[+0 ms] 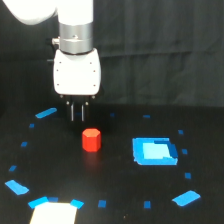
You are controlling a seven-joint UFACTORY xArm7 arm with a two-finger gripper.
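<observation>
A small red block (91,140), six-sided in outline, sits on the black table left of the middle. Above it and slightly to its left hangs my gripper (78,119), pointing down under the white hand. Its dark fingers stand close together and blend into the black background, so whether they meet is unclear. No held object shows at the fingertips, and the red block appears apart from them.
On the right lies a white square (157,151) bordered with blue tape. Short blue tape marks are scattered over the table. A pale block (52,214) is cut off at the bottom edge. Bare table separates the red block from the taped square.
</observation>
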